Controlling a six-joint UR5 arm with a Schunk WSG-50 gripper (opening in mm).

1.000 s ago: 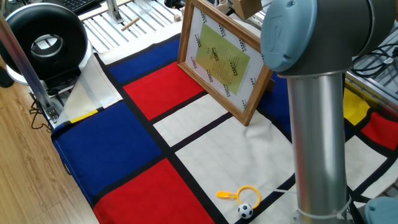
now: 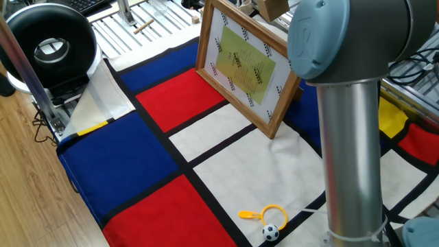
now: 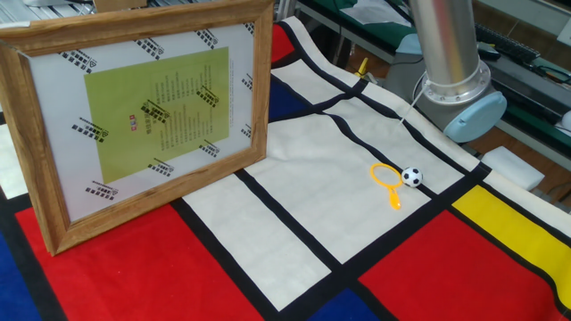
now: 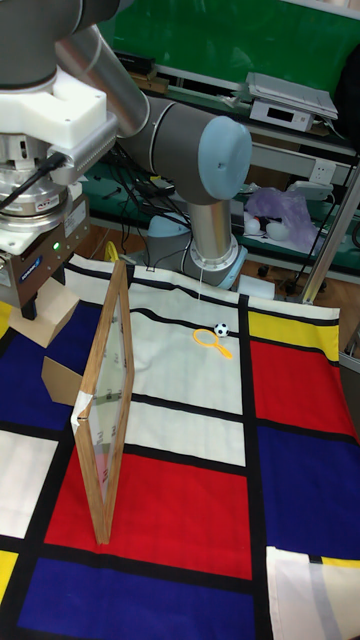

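A wooden picture frame (image 2: pixel 267 125) with a green printed sheet behind its glass stands upright, leaning slightly back, on the patterned cloth. In exterior view 2 its face (image 3: pixel 161 116) shows fully; exterior view 3 has it edge-on, with a brown cardboard stand (image 4: pixel 66 381) behind. A small black-and-white ball (image 3: pixel 412 176) lies touching or close beside a yellow ring with a handle (image 3: pixel 395 200). The arm's wrist end (image 4: pixel 48 171), with a white mount and a metal flange, is at the upper left of exterior view 3. My gripper's fingers are out of sight in every view.
The arm's upright column (image 2: pixel 351 158) rises at the cloth's edge, close to the ball. A black ring-shaped device (image 2: pixel 46 51) stands off the far left corner. A light brown box is behind the frame. The red and blue cloth patches (image 4: pixel 160 512) before the frame are clear.
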